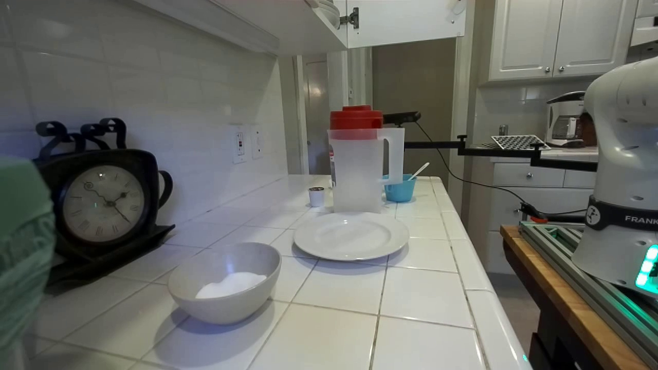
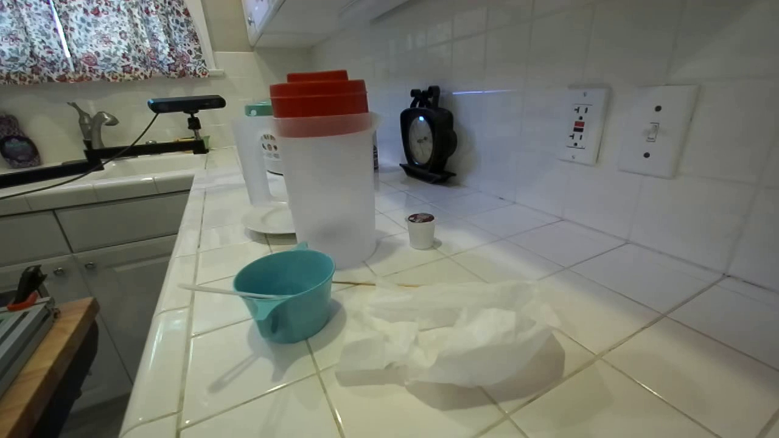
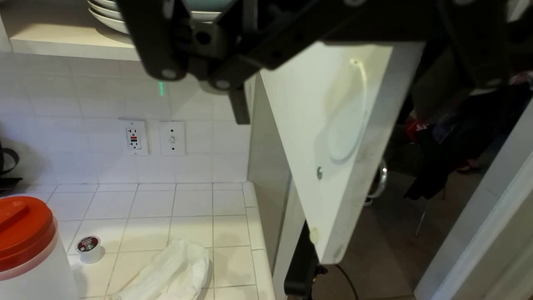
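In the wrist view my gripper is open, its dark fingers (image 3: pixel 240 106) spread wide at the top of the picture. The open white cabinet door (image 3: pixel 310 110) shows through the gap between them; how far it is from the fingers I cannot tell. Exterior view 1 also has the open cabinet door (image 1: pixel 407 23) at the top, with its hinge. Neither exterior view shows the gripper. Stacked plates (image 3: pixel 107 15) sit on the cabinet shelf (image 3: pixel 70 49), partly behind the gripper's linkage.
On the counter stand a red-lidded pitcher (image 1: pixel 358 169), a white plate (image 1: pixel 351 235), a bowl with white contents (image 1: pixel 225 283), a clock (image 1: pixel 105 200), a blue cup (image 2: pixel 288 295), a small pod (image 2: pixel 421 232) and crumpled paper (image 2: pixel 467 339). Bare tiles lie at the front.
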